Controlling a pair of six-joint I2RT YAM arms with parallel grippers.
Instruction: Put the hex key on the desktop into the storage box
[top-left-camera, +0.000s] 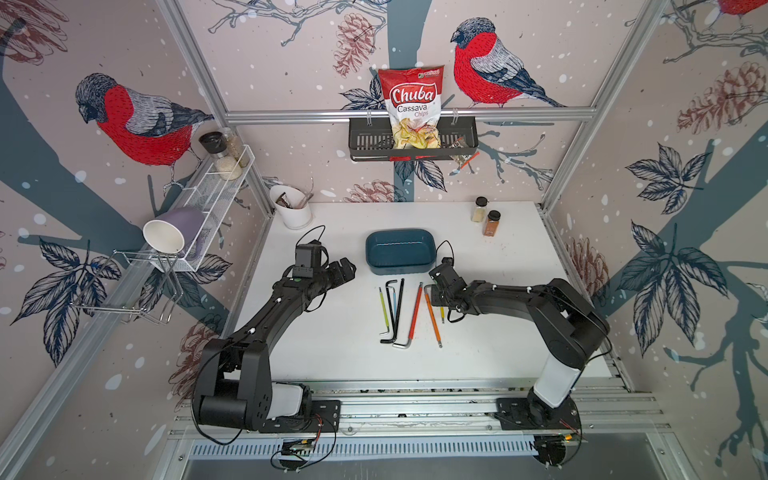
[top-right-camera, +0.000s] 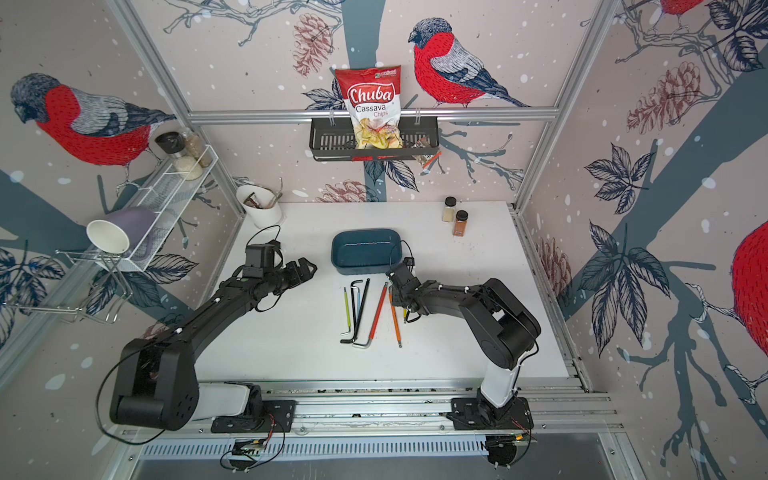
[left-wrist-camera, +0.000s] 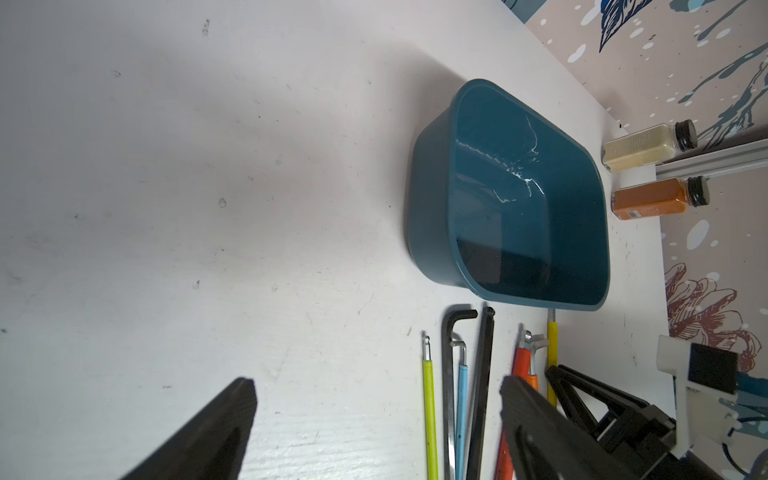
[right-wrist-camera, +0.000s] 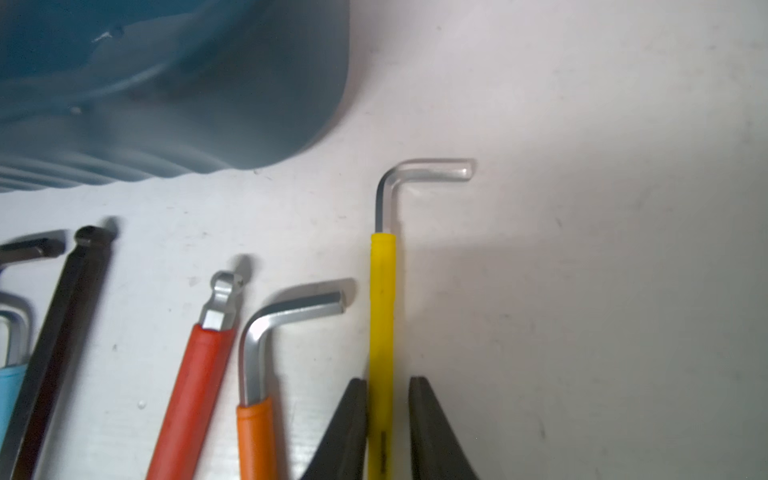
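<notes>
The teal storage box (top-left-camera: 400, 252) sits on the white desktop, with several hex keys in a row in front of it. In the right wrist view, my right gripper is low over the yellow hex key (right-wrist-camera: 382, 296), its blurred fingers part open on either side of the handle. Orange (right-wrist-camera: 256, 436) and red (right-wrist-camera: 192, 392) keys lie left of it, beside black, light blue and green ones. My left gripper stands open left of the box, nothing between its fingers.
Two spice jars (top-left-camera: 480, 209) stand at the back right and a white cup (top-left-camera: 292, 214) at the back left. A hanging basket with chips (top-left-camera: 412, 104) is on the back wall. The desk left of the keys is clear.
</notes>
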